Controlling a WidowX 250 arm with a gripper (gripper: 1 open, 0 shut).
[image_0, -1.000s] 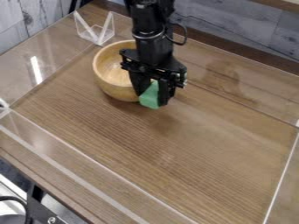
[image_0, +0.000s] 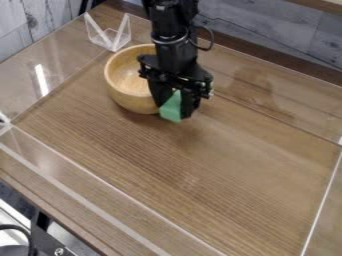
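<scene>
My black gripper (image_0: 174, 92) points down over the upper middle of the table, shut on a green object (image_0: 174, 111) that hangs at the near right side of a tan bowl (image_0: 126, 76). The gripper covers the bowl's right part, so I cannot tell whether the object touches the rim.
The bare wooden table (image_0: 194, 180) is clear across the front and right. Clear plastic pieces stand at its upper left corner and left edge. Walls border the back, and a black cable lies at the bottom left.
The gripper and green object have barely moved, with at most a very slight shift. The bowl has shifted slightly to the left.
</scene>
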